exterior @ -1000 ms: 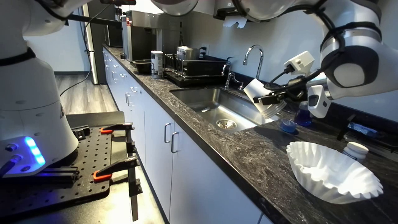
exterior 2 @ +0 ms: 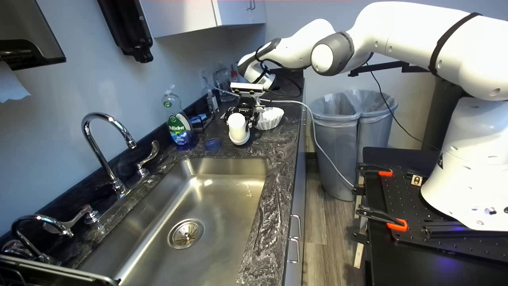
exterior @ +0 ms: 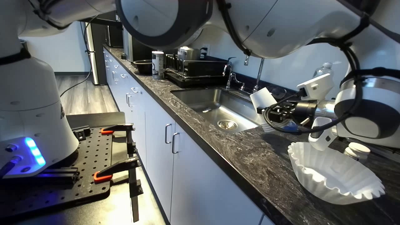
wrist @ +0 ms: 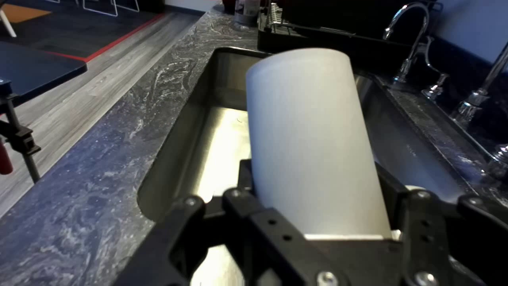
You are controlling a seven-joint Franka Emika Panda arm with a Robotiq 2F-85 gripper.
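A white cylindrical container (wrist: 309, 128) with a clear end is held with my gripper shut around its sides. In the wrist view it fills the middle, leaning slightly, and hides part of the sink behind it. Exterior view 2 puts the container (exterior 2: 237, 128) above the counter, just past the sink's far end. Exterior view 1 has the container (exterior: 263, 98) fairly upright at the sink's near end, its lower part partly covered by a cable. Whether its base touches the counter I cannot tell.
A stack of white paper coffee filters (exterior: 333, 176) lies close by on the counter, with a small white-capped bottle (exterior: 358, 150) behind it. Dish soap (exterior 2: 179, 126) and a blue lid (exterior 2: 212, 143) stand near the sink (exterior 2: 224, 164). A dish rack (exterior: 204, 71) occupies the far side.
In exterior view 1 my gripper has shifted slightly right, and the held container is more upright. The arm's upper links now cover more of the view.
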